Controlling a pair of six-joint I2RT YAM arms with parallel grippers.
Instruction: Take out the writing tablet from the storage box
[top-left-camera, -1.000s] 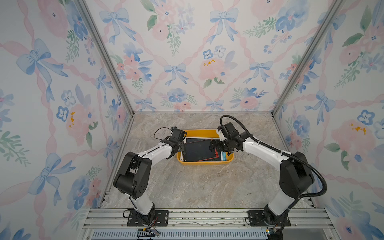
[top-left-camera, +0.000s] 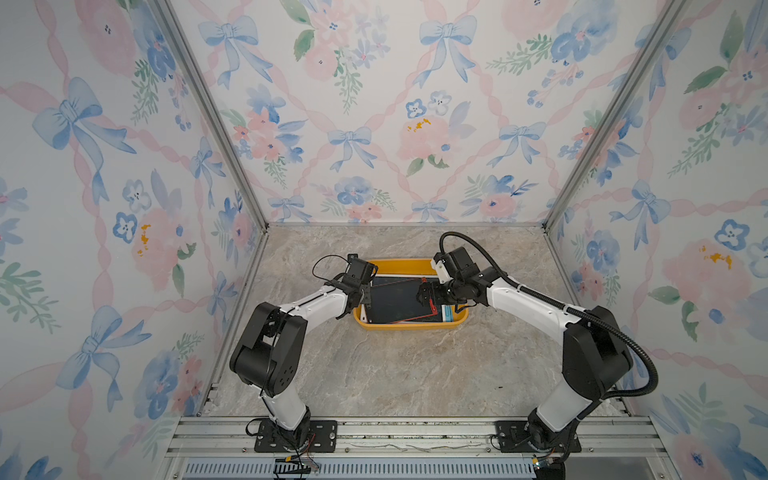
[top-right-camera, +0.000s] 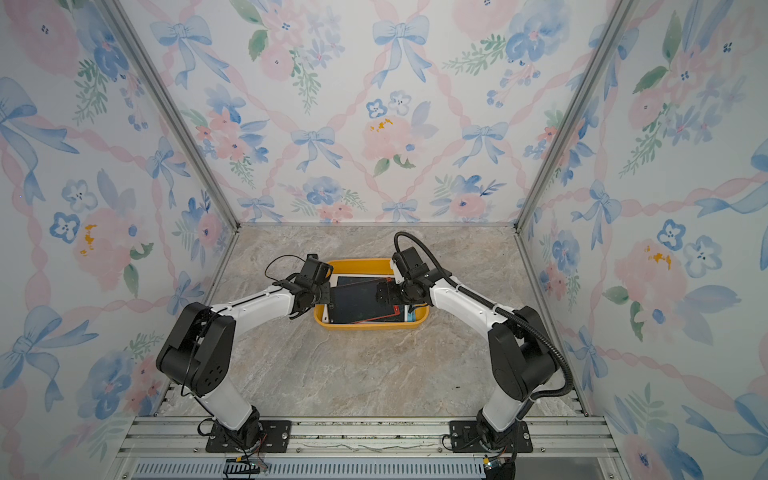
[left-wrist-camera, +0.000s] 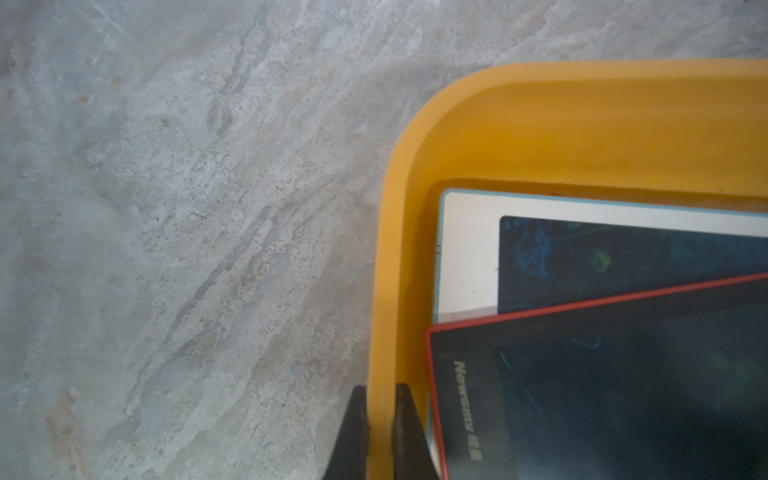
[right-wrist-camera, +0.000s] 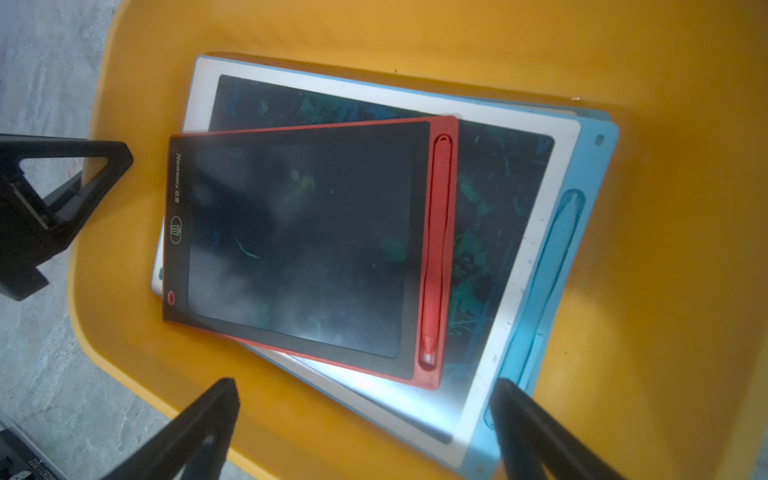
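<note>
The yellow storage box (top-left-camera: 410, 325) holds a stack of writing tablets. On top, askew, lies a red-edged black tablet (right-wrist-camera: 300, 240) with a red stylus along its right side. Beneath it is a larger white tablet with light blue edges (right-wrist-camera: 544, 272). My left gripper is shut on the box's left wall, with one finger on each side of the rim. Above the right part of the stack, my right gripper stands open, its fingers (right-wrist-camera: 200, 424) wide apart and nothing held between them.
The stone-patterned tabletop (top-left-camera: 400, 372) around the box is clear, with plenty of room in front. Box walls stand close around the tablets, with a bare strip of box floor (right-wrist-camera: 664, 264) at the right. Floral wall panels (top-right-camera: 384, 120) enclose the table.
The left gripper has shifted very slightly to the right. My right arm has barely moved, and the box and tablets look the same.
</note>
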